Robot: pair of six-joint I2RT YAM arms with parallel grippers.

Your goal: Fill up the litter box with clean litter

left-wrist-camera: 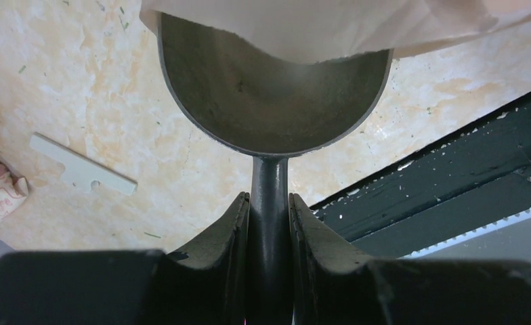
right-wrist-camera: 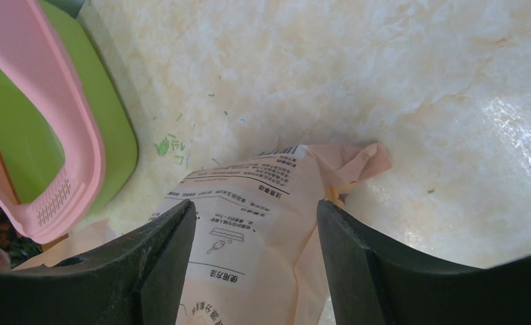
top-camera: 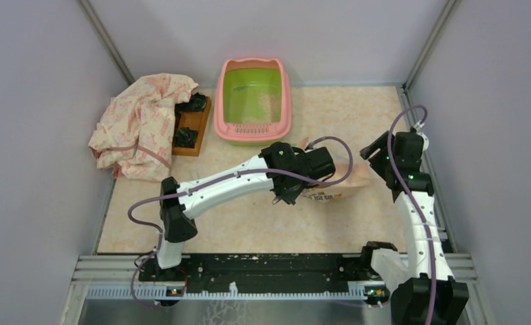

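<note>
The pink and green litter box [top-camera: 252, 126] stands at the back middle, with only some pale patches on its floor. A printed paper litter bag [right-wrist-camera: 249, 237] lies in front of it to the right. My left gripper is shut on the handle of a dark scoop [left-wrist-camera: 263, 115], whose bowl sits under the bag's paper [left-wrist-camera: 330, 20]. My right gripper stands open above the bag, in the top view to its right, with the bag's printed paper seen beyond and between its fingers.
A crumpled patterned cloth [top-camera: 141, 128] and a wooden tray [top-camera: 193, 123] with dark bundles lie at the left. A pale flat piece [left-wrist-camera: 83, 162] lies on the table. The back right of the table is clear.
</note>
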